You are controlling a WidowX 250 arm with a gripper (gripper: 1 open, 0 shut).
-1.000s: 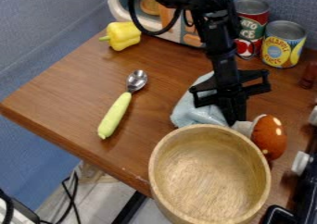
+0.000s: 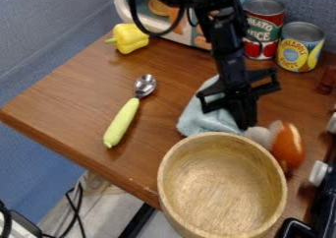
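Note:
My black gripper (image 2: 237, 102) points down over a light blue cloth (image 2: 199, 118) on the right part of the wooden table, its lower end at the cloth; whether it is open or shut is hard to see. An orange-and-white object (image 2: 286, 144) lies just right of it. A wooden bowl (image 2: 223, 201) stands below them at the front edge.
A spoon with a pale yellow handle (image 2: 121, 122) lies on the left. A yellow pepper (image 2: 132, 37) is at the back left, beside a toy appliance (image 2: 144, 4). Cans (image 2: 301, 47) stand back right. The table's left area (image 2: 73, 109) is clear except for the spoon and the yellow pepper.
My gripper has risen slightly and shifted a little left since about a second ago. The bowl and spoon have stayed put.

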